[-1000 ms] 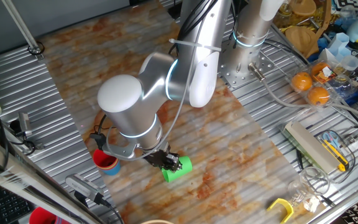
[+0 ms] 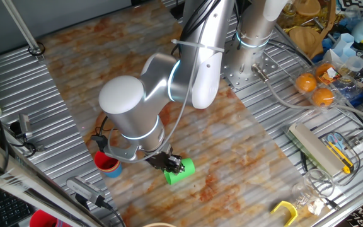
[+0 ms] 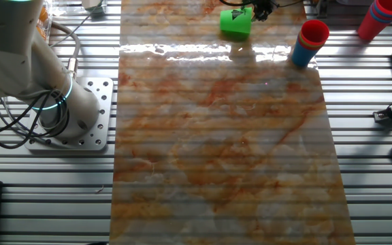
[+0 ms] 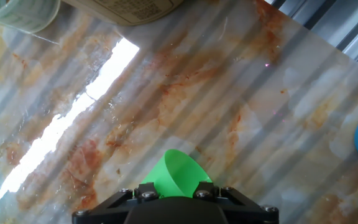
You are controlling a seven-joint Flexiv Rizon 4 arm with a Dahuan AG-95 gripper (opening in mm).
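Note:
The green cup (image 2: 180, 171) is on its side near the front of the marbled board, at the tip of my gripper (image 2: 174, 165). In exterior view 2 the same cup (image 3: 235, 23) shows at the top edge, with the dark fingers (image 3: 262, 9) against its right end. From the wrist, the green cup (image 4: 174, 174) sits between both fingers, its wall looking pinched in. My gripper appears shut on it. Whether the cup touches the board is unclear. A stack of cups, red inside and blue outside (image 3: 309, 42), stands upright beside it.
More red cups (image 3: 380, 19) stand off the board's edge. A round brown container (image 4: 126, 9) and a clear one (image 4: 27, 15) lie at the wrist view's top left. Oranges (image 2: 323, 96) and clutter fill the far right. Most of the board (image 3: 216, 150) is bare.

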